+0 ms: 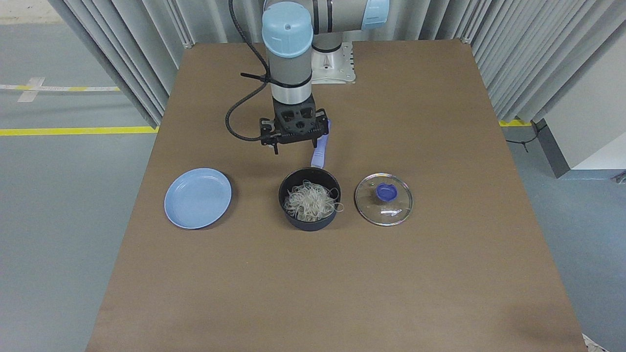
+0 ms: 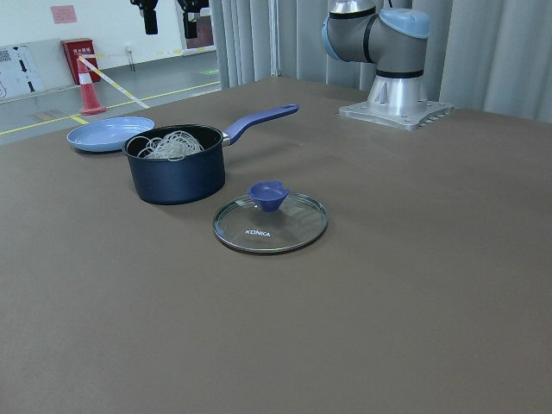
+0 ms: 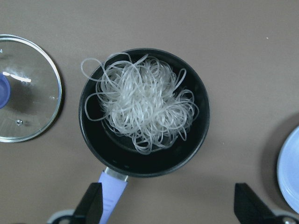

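A dark pot (image 1: 309,223) holds a tangled heap of white noodles (image 3: 142,100), some strands over its rim; its purple handle (image 2: 269,115) points back toward the arm base. The gripper hangs above the handle, higher than the pot, its fingers wide apart and empty; in the left view its fingertips show at the top edge. A glass lid (image 1: 384,205) with a blue knob lies to the pot's right in the front view. A blue plate (image 1: 197,198) lies to the pot's left.
The brown table (image 1: 328,281) is clear in front and around these items. The arm's base (image 2: 392,112) stands at the back edge, with curtains behind it.
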